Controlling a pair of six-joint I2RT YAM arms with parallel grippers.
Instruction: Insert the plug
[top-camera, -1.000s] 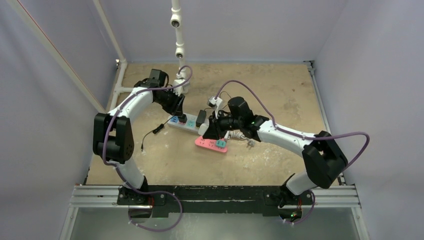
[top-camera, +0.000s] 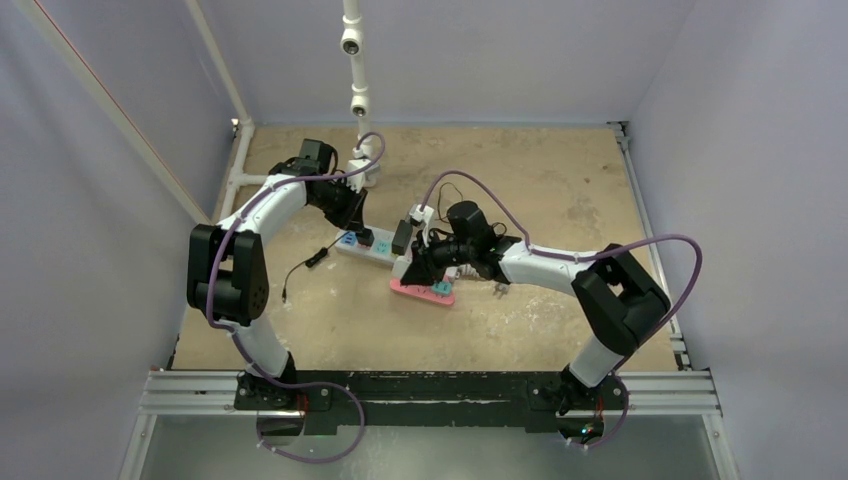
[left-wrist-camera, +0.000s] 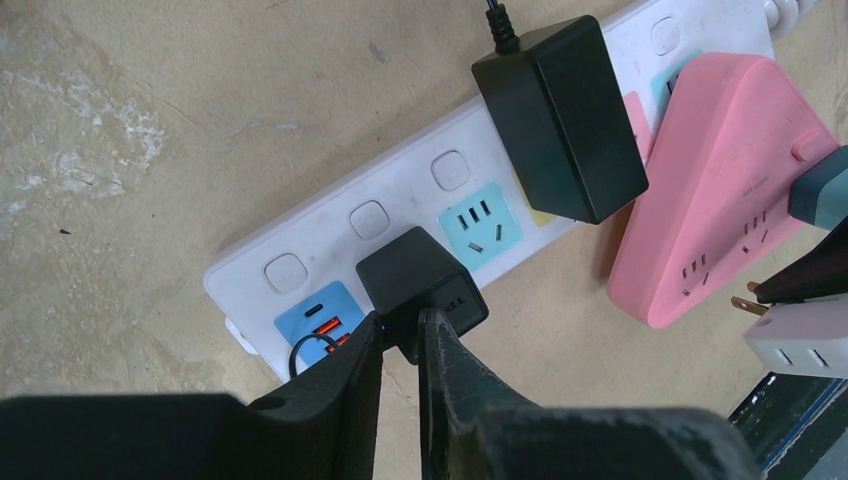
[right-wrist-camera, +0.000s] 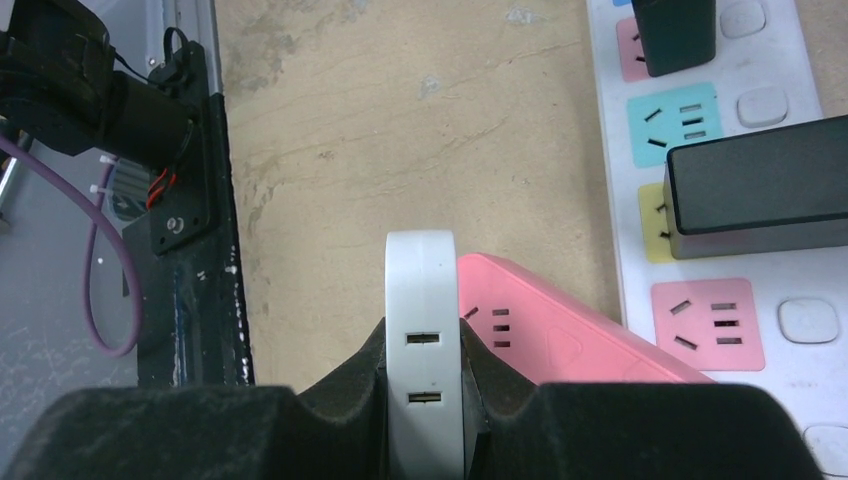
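Observation:
My left gripper is shut on a black square adapter (left-wrist-camera: 405, 275) sitting on the white power strip (left-wrist-camera: 330, 230). My right gripper is shut on a white plug adapter with sockets on its side; in the left wrist view its metal prongs (left-wrist-camera: 748, 305) point out beside the pink power strip (left-wrist-camera: 710, 200). In the right wrist view this pink strip (right-wrist-camera: 540, 320) lies partly behind the white adapter.
A long black power brick (left-wrist-camera: 560, 120) sits on the white strip. A teal plug (top-camera: 441, 288) is on the pink strip. Cables (top-camera: 470, 271) lie behind it. The front of the table (top-camera: 360, 330) is clear.
My right arm has moved left, its gripper carrying the white adapter slightly leftward over the pink strip. My left arm is almost unchanged.

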